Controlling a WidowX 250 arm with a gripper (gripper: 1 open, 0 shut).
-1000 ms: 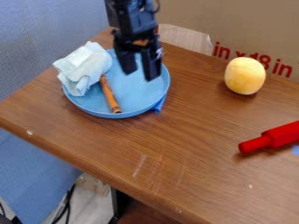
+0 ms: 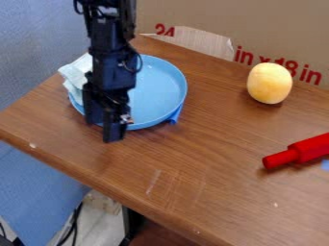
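My gripper (image 2: pixel 108 120) reaches down over the left part of a blue plate (image 2: pixel 161 91) on the wooden table. It covers most of what lies there; part of a white cloth (image 2: pixel 76 74) shows to its left. The orange stick-like object seen earlier on the plate is hidden. Whether the fingers are open or shut, or around anything, is unclear.
A pale yellow round object (image 2: pixel 270 83) sits at the back right. A red cylindrical object (image 2: pixel 295 152) lies on the right. The front and middle of the table (image 2: pixel 180 187) are clear. The left table edge drops to a blue surface.
My gripper has moved from the back of the plate down, forward and left, now covering the orange object and part of the white cloth.
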